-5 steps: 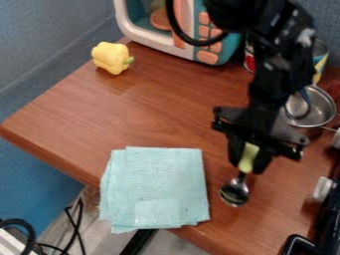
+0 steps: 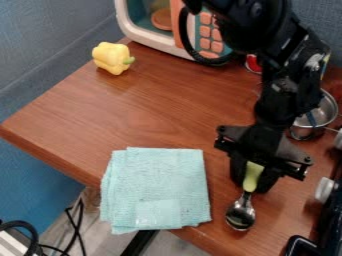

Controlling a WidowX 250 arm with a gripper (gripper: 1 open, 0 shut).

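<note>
My black gripper (image 2: 254, 172) is low over the right part of the wooden table, around the pale yellow-green handle of a ladle or spoon (image 2: 251, 178), whose metal head (image 2: 241, 213) points toward the near edge. The fingers look closed on that handle. A folded light-blue cloth (image 2: 155, 186) lies to the left of it.
A yellow toy pepper (image 2: 112, 58) sits at the back left. A toy microwave (image 2: 147, 20) stands at the back. A metal pot (image 2: 315, 115) and a black appliance (image 2: 323, 220) line the right side. The table's left middle is clear.
The gripper and utensil have shifted slightly: the arm came forward and down from a second ago, and the metal head now sits a little lower in view. The cloth is unmoved.
</note>
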